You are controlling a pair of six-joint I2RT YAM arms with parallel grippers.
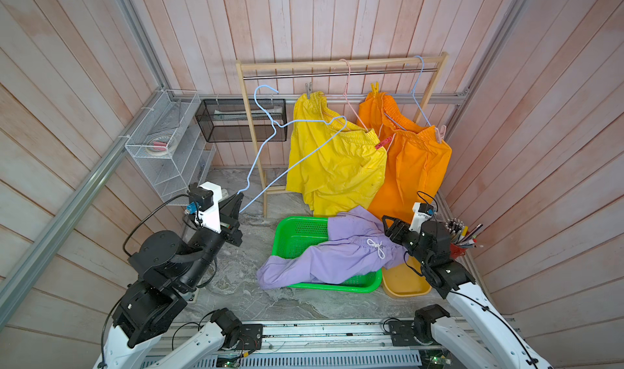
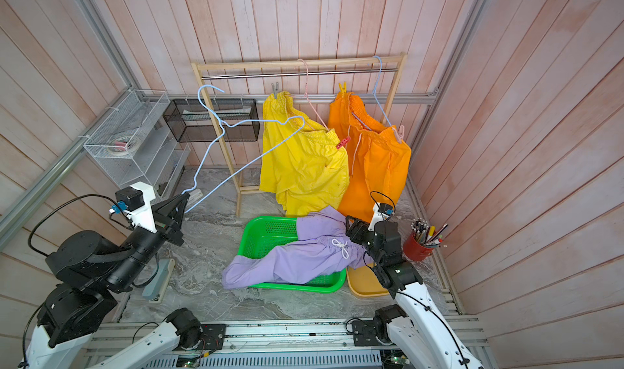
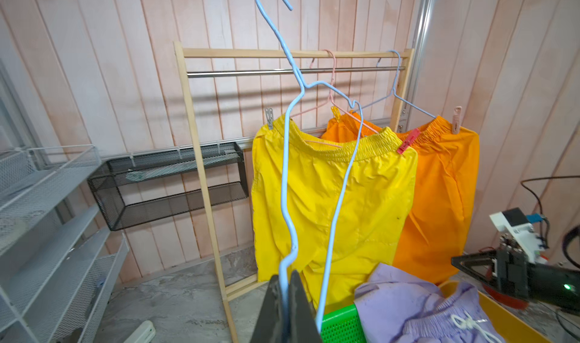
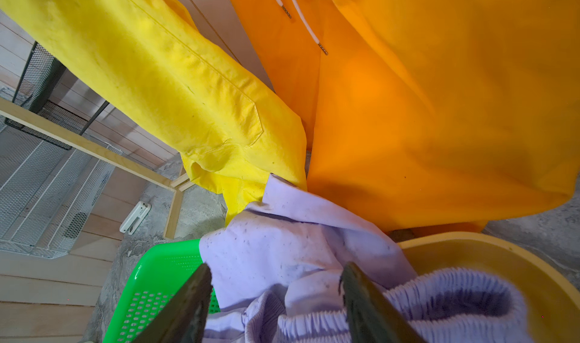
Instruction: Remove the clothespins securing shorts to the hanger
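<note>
My left gripper (image 1: 235,203) is shut on the thin wire of an empty blue hanger (image 3: 285,161), which is held up with no clothespins on it. Purple shorts (image 1: 338,257) lie across the green basket (image 1: 283,224). Low over their right end is my right gripper, its fingers apart; purple waistband shows below and between them, not visibly gripped. Yellow shorts (image 3: 338,204) hang with a grey clothespin (image 3: 269,117) and a red clothespin (image 3: 408,141). Behind, orange shorts (image 3: 447,186) carry a yellow clothespin (image 3: 336,112) and a pink clothespin (image 3: 456,119).
A wooden rack (image 1: 273,65) stands at the back, holding the hangers of the yellow and orange shorts. An amber bin (image 1: 406,289) sits right of the basket, with a red pen cup (image 2: 416,248) farther right. Wire shelves (image 1: 165,148) occupy the left side.
</note>
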